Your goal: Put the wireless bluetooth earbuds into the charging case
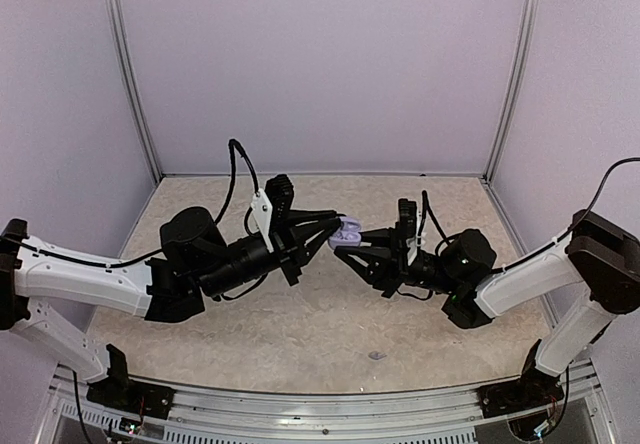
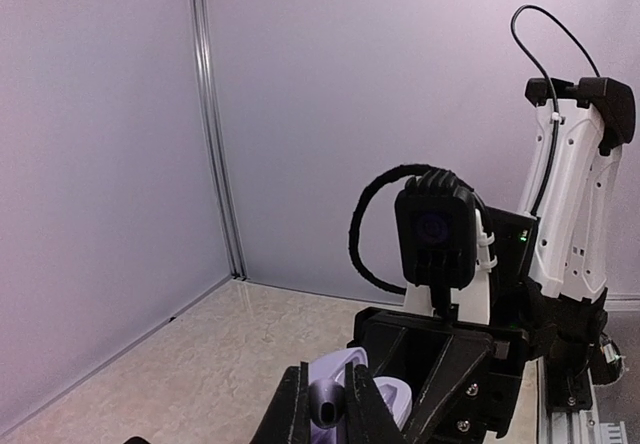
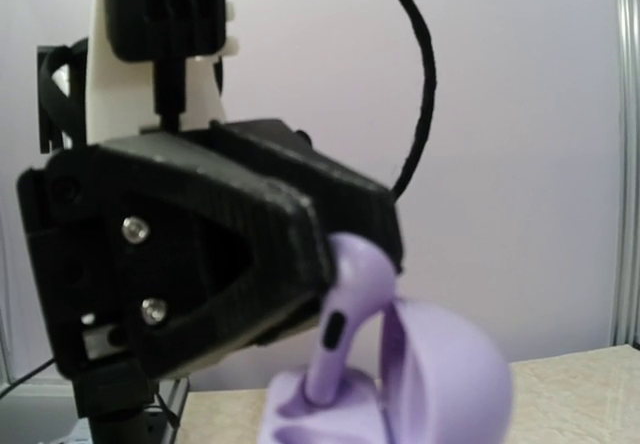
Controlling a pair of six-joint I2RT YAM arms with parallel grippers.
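Note:
The lilac charging case (image 1: 346, 231), lid up, is held in my right gripper (image 1: 352, 249) above the table, near the middle of the top view. My left gripper (image 1: 330, 222) is right at the case. In the right wrist view a lilac earbud (image 3: 355, 274) stands with its stem down at a slot of the case (image 3: 445, 384), its head at the left gripper's fingertips; whether these still grip it is unclear. In the left wrist view the case (image 2: 395, 394) is partly hidden behind the fingers.
The pale table (image 1: 280, 334) is clear around and beneath the arms, apart from a small mark at the front. Walls enclose the back and both sides.

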